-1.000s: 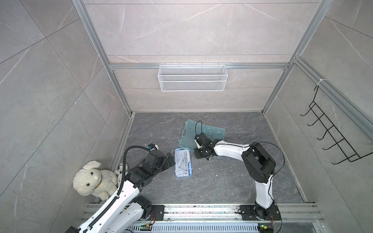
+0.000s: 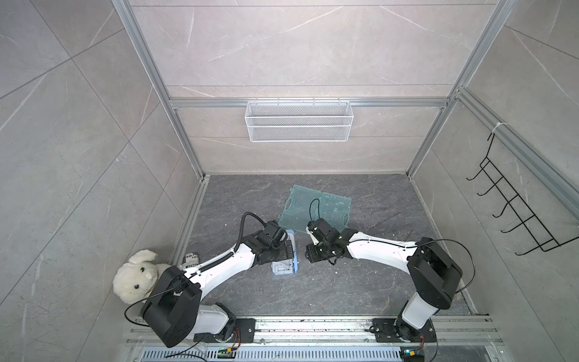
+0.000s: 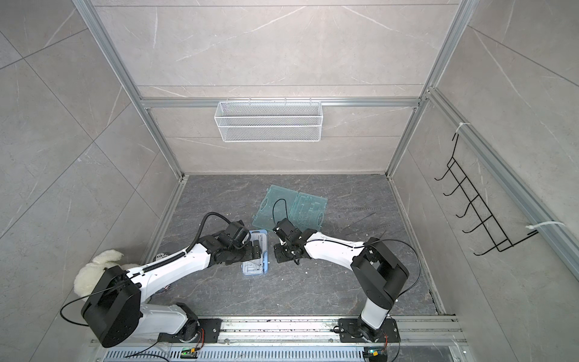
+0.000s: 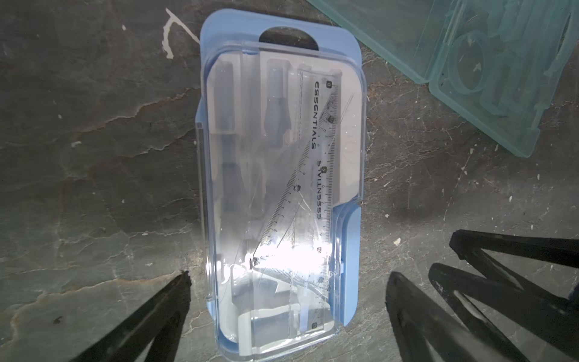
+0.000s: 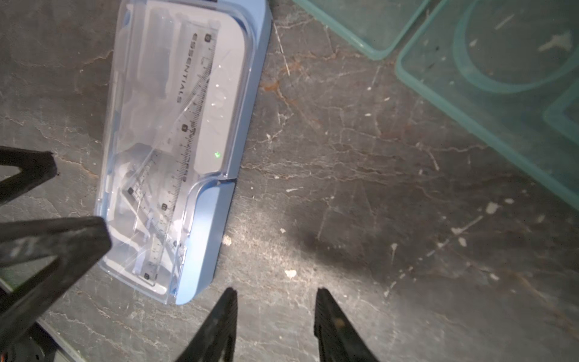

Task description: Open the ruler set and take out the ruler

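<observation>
The ruler set [image 4: 241, 199] is a clear-lidded case with a light blue base, lying on the floor with its lid up and shut. Through the lid show a clear ruler [image 4: 318, 157] and a set square. My left gripper is open above the near end of the case, a finger to either side, nothing between them. To the right of the case, my right gripper hangs over bare floor, fingers apart and empty. The case [image 5: 172, 120] fills the left of the right wrist view, where the left gripper's dark fingers [image 5: 54, 241] partly cover it.
An opened teal case [image 2: 315, 206] lies flat behind the ruler set, close to the right arm. A white plush toy [image 2: 135, 277] sits at the left wall. A wire basket [image 2: 299, 120] hangs at the back. Floor in front is clear.
My left gripper has moved right and now hangs over the ruler set. My right gripper has come slightly toward the front.
</observation>
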